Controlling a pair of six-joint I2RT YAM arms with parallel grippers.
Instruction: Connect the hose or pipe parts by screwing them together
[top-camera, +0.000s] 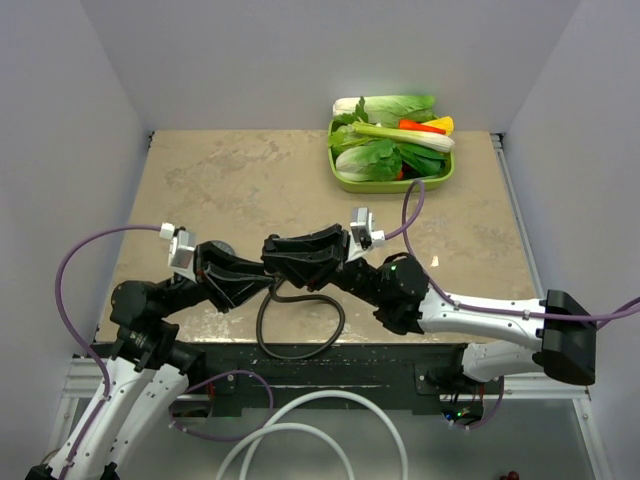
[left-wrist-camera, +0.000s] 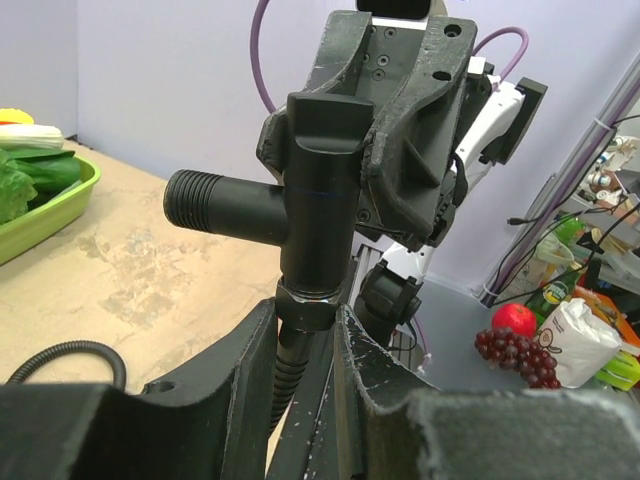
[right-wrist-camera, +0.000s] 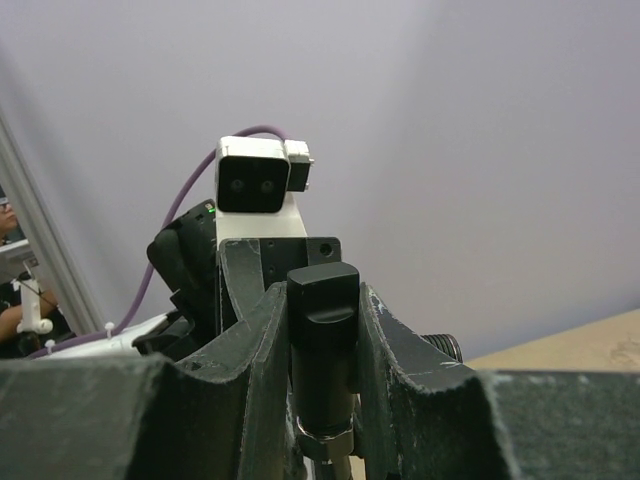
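A black T-shaped fitting (left-wrist-camera: 316, 220) with a threaded side branch (left-wrist-camera: 200, 202) stands upright in mid-air over the worktop. My right gripper is shut on its upper body, seen from both wrist views. Just below, my left gripper closes round the knurled collar (left-wrist-camera: 305, 311), which joins the corrugated hose (left-wrist-camera: 292, 370) hanging beneath. In the top view both grippers meet near the centre, and the black hose (top-camera: 300, 355) loops down from there onto the front of the worktop.
A green tray (top-camera: 393, 185) of vegetables stands at the back right of the worktop (top-camera: 220, 170). The back left is mostly clear. White tubing (top-camera: 345, 398) loops below the front edge, beside a dark rail.
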